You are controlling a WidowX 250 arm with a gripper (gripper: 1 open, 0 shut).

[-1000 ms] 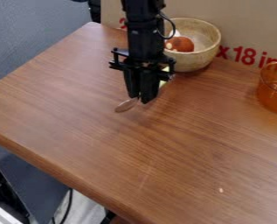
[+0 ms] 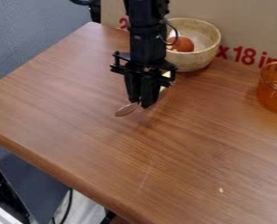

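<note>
My black gripper (image 2: 145,96) hangs low over the wooden table (image 2: 93,157), just left and in front of a pale bowl (image 2: 199,57) holding a reddish-brown round item (image 2: 183,44). A thin, light utensil (image 2: 127,109) shows below and left of the fingertips, with a pale yellow part behind them. Whether the fingers are shut on it cannot be told.
An orange translucent cup (image 2: 273,92) stands at the right edge, with a purple item just visible below it. A cardboard sheet (image 2: 245,26) backs the table. The front and left of the table are clear.
</note>
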